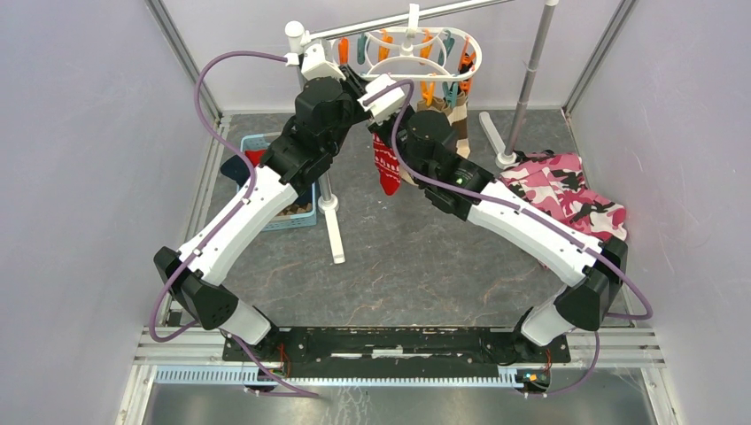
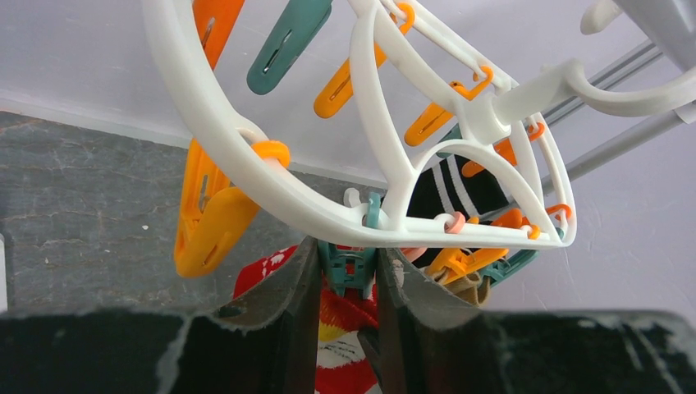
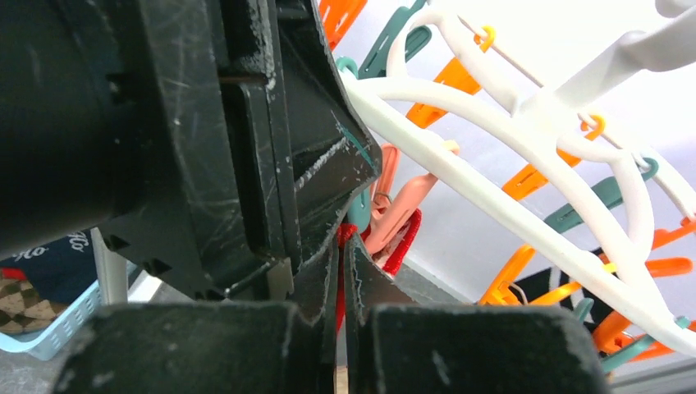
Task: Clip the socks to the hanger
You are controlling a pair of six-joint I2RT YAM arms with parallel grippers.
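Note:
In the left wrist view my left gripper is shut on a teal clip (image 2: 348, 269) at the near rim of the white hanger (image 2: 316, 215). The red patterned sock (image 2: 336, 316) shows below and behind that clip. In the right wrist view, my right gripper is shut, with a thin red edge of the sock (image 3: 345, 233) between its fingertips, just below the teal clip (image 3: 359, 212). From above, the red sock (image 1: 387, 166) hangs under the two grippers, which stand close together. Whether the clip's jaws grip the cloth is hidden.
Orange clips (image 2: 215, 223) and a pink clip (image 3: 400, 213) hang close by. A striped sock (image 1: 459, 124) hangs at the hanger's right. A blue basket (image 1: 292, 221) stands left; camouflage cloth (image 1: 567, 195) lies right. The middle floor is clear.

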